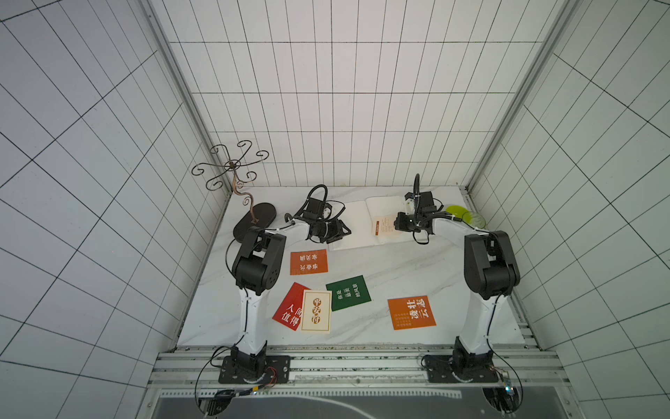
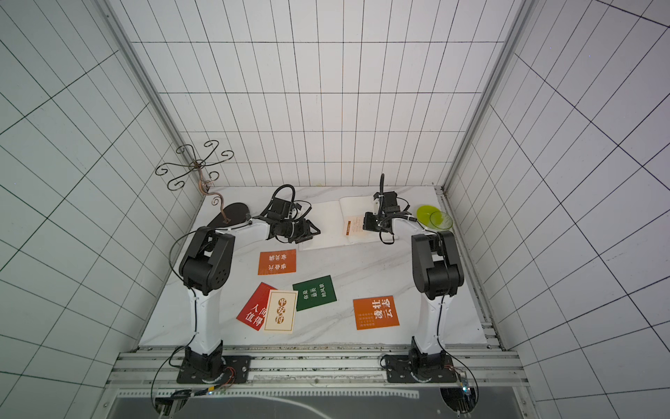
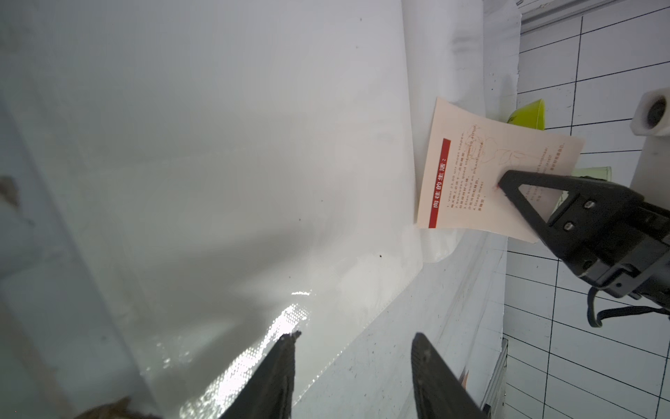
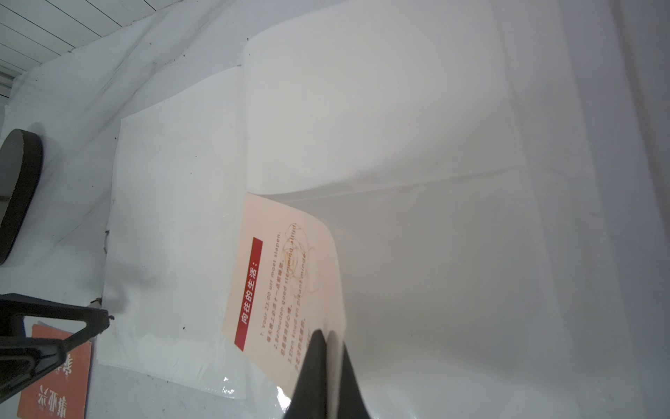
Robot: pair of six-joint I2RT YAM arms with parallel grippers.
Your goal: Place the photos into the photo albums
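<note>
A white album [image 1: 352, 216] lies open at the back middle, with clear sleeves. My right gripper is shut on a cream photo [image 4: 268, 272] with a red title strip, bent up over the right page, near that page's pocket edge. My left gripper stands open over the left side of the album, low, with nothing between its fingers. Loose on the table lie an orange photo [image 1: 308, 261], a red photo [image 1: 286, 307], a cream photo with gold print [image 1: 317, 310], a green photo [image 1: 349, 292] and a second orange photo [image 1: 411, 311].
A wrought-iron stand [image 1: 232, 165] on a black base is at the back left, behind my left arm. Green round objects [image 1: 457, 213] sit at the back right. Tiled walls enclose the table; bare table shows between the album and the front photos.
</note>
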